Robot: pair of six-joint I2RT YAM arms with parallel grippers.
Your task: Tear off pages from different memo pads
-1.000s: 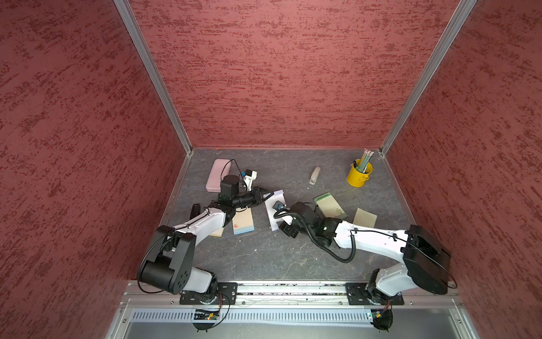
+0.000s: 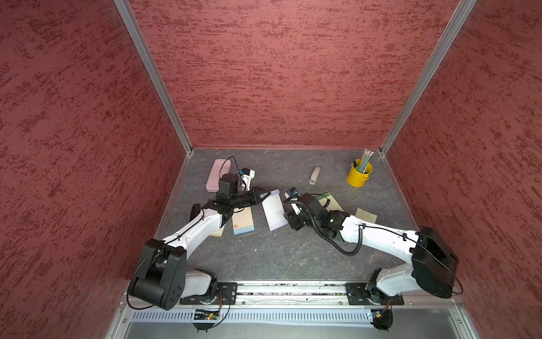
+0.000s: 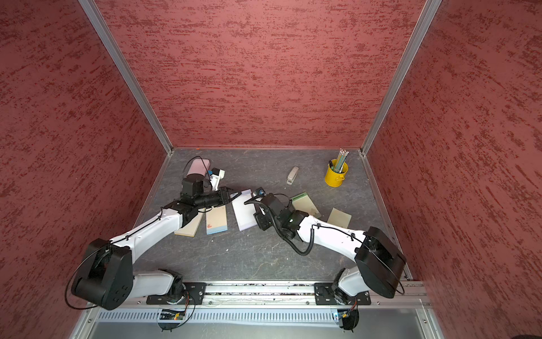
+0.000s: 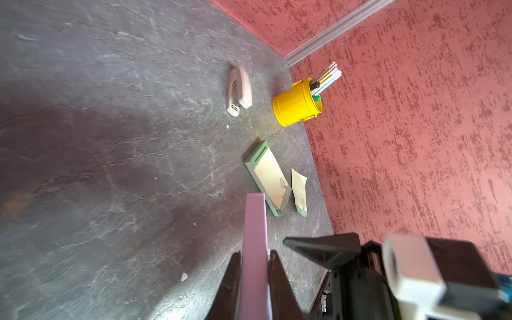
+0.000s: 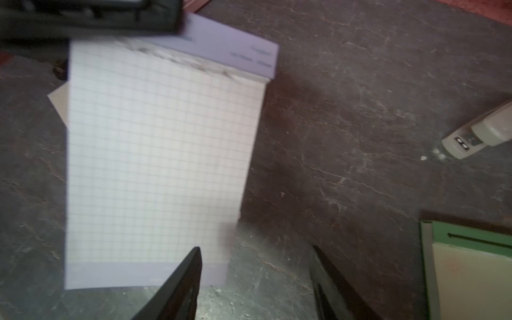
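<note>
A memo pad with grid pages and a lilac top strip [image 5: 165, 160] is held by that strip in my left gripper, which is shut on it. Seen in the left wrist view, the lilac edge [image 4: 255, 234] stands between the two fingers. My right gripper is open beside the pad's lower right part, with nothing between its fingertips; its left finger overlaps the pad's lower edge in view. The green-topped memo pad [image 3: 305, 204] lies to the right, partly behind the right arm. Left of the lilac pad lies a cream and blue pad [image 2: 243, 221].
A cream sheet [image 3: 338, 218] lies at the right. Further back are the stapler [image 2: 315, 175] and the yellow bucket [image 2: 358, 177] of pencils. A pink case [image 2: 218, 175] sits behind the left arm. The front middle of the table is clear.
My right gripper has moved back and slightly right, uncovering more of the lilac pad. The left gripper has shifted slightly left with the pad in it.
</note>
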